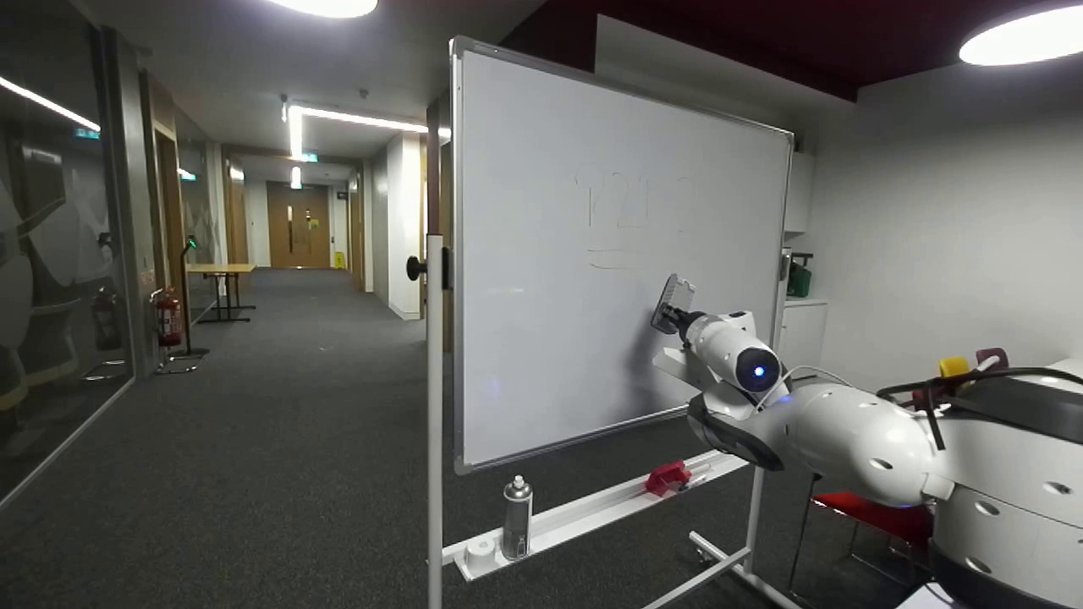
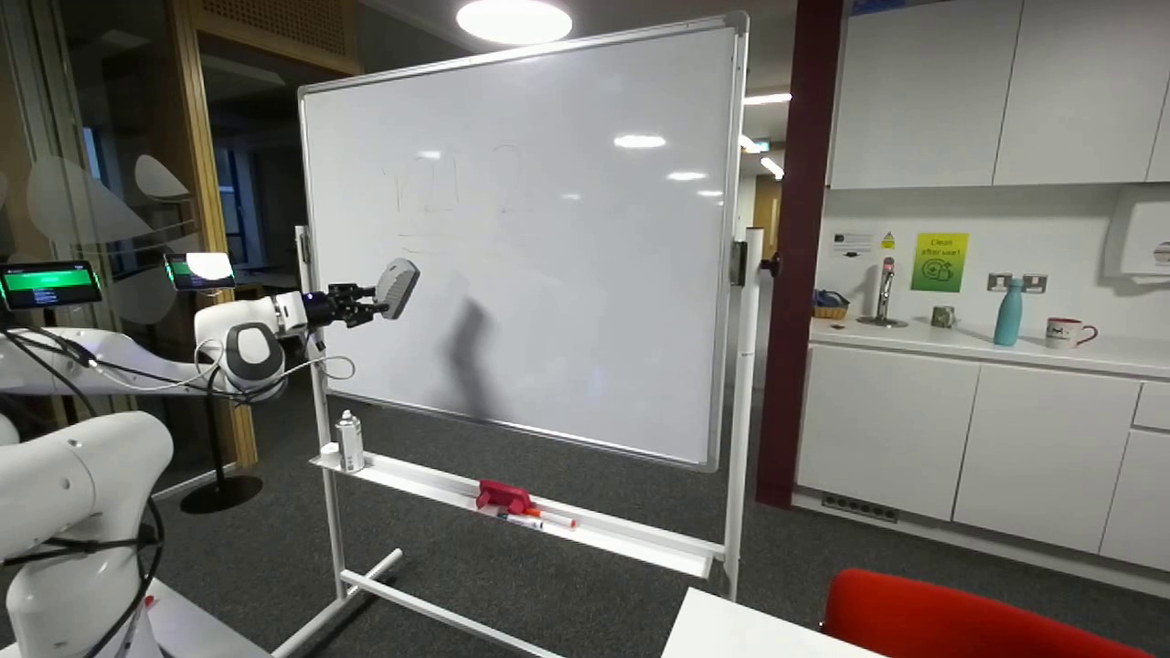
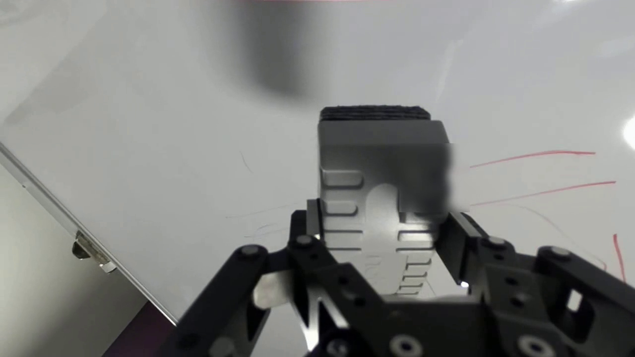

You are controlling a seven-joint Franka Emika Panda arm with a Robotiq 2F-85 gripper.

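A grey whiteboard eraser (image 3: 381, 160) with a dark felt edge is clamped between the black fingers of my gripper (image 2: 373, 303), which is shut on it. In exterior view 2 the eraser (image 2: 398, 289) hangs in front of the whiteboard (image 2: 592, 318), tilted and seemingly apart from it, a shadow falling to its right. Exterior view 1 shows the eraser (image 1: 673, 304) at the right half of the board (image 1: 548, 335). Faint writing (image 2: 428, 188) runs across the upper part of the board. Red strokes (image 3: 541, 155) show right of the eraser in the wrist view.
Below the board, a tray (image 2: 625, 537) carries a spray can (image 2: 350, 442), a red holder (image 2: 504, 497) and a few markers (image 2: 554, 517). A white table (image 2: 746, 631) and red chair (image 2: 965, 620) stand at the front right.
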